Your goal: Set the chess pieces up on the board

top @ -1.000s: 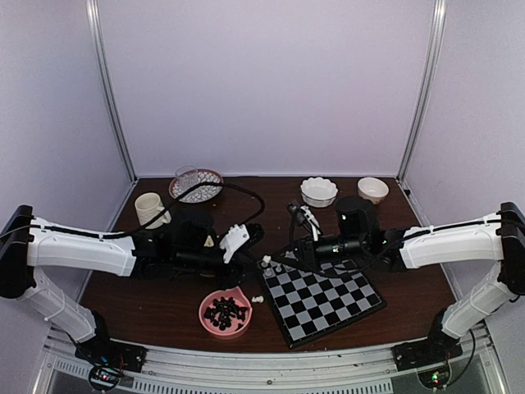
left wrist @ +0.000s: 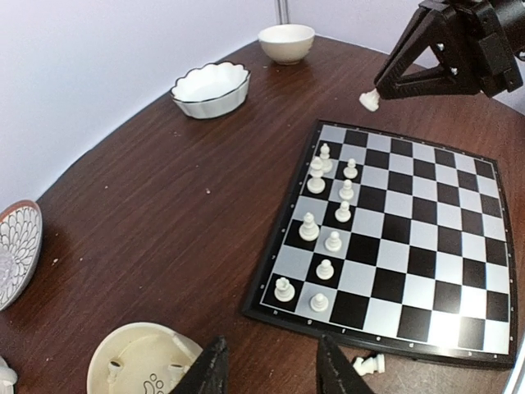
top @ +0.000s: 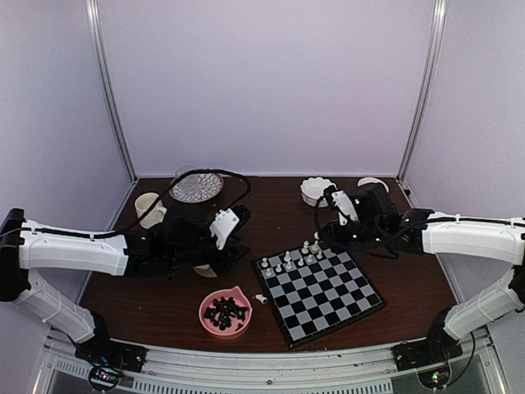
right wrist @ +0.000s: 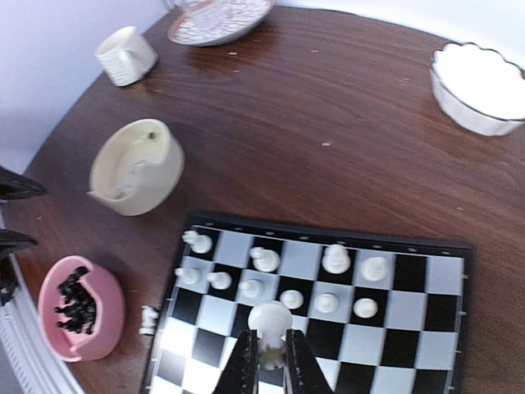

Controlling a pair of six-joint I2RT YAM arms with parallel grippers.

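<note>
The checkered board (top: 328, 300) carries two rows of white pieces along its far edge; one is a white pawn (left wrist: 319, 302) at the left end. Held upright above the board, a white piece sits between the fingers of my right gripper, which is shut on it; in the left wrist view this piece (left wrist: 370, 100) shows at the fingertips. My left gripper hangs over the table left of the board, fingers apart and nothing between them. A loose white piece (left wrist: 369, 364) lies on its side against the board's near-left edge.
A cream container (right wrist: 135, 168) with white pieces inside stands left of the board. The pink bowl (top: 205, 316) holds several black pieces. Behind are a mug (right wrist: 125, 56), a patterned plate (left wrist: 18, 250) and two white bowls. The middle table behind the board is clear.
My right gripper has swung right over the board with its white piece, away from the left gripper. The left arm has drawn back slightly left. The loose piece lies a little farther right.
</note>
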